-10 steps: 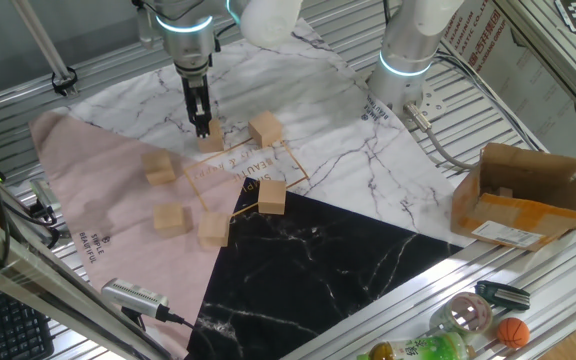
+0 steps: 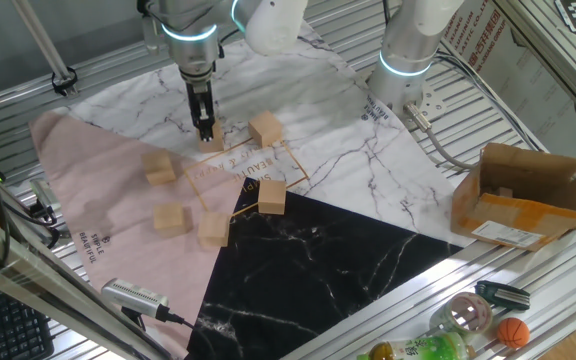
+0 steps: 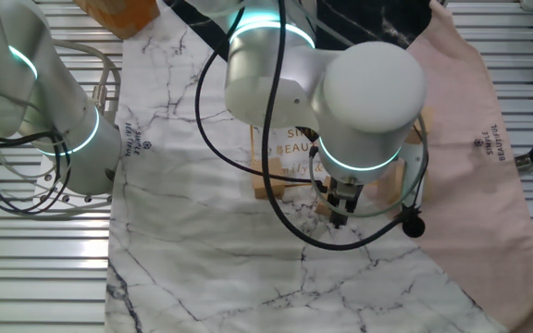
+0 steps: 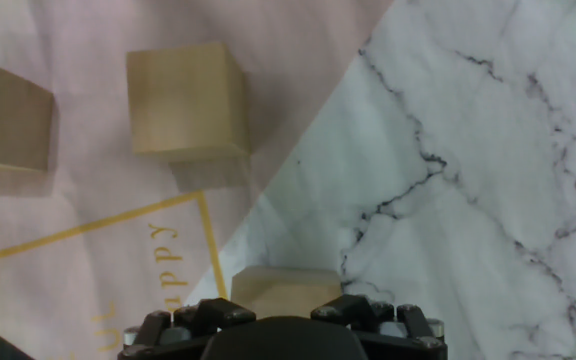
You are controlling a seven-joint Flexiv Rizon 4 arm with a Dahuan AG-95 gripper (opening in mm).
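Observation:
My gripper [image 2: 206, 137] points down at a wooden cube [image 2: 216, 143] on the white marble-patterned cloth, covering part of it. In the wrist view, the gripper's two black fingers [image 4: 226, 312] stand apart, and the same cube [image 4: 286, 287] shows beyond the gap, its lower part hidden. Contact between them cannot be made out. More plain cubes rest around the printed frame: one to the right [image 2: 265, 127], one on the black area's edge [image 2: 271, 197], and several on the pink part.
An open cardboard box [image 2: 523, 205] stands at the right. My arm's base column [image 2: 404, 70] rises behind the cloth. A small camera [image 2: 136, 297] sits at the front left; a bottle [image 2: 430, 347] and an orange ball [image 2: 513, 332] are at the front right. The black area is otherwise clear.
My gripper has shifted slightly downward and to the right in exterior view 1, closer over the cube. The cubes have stayed where they were.

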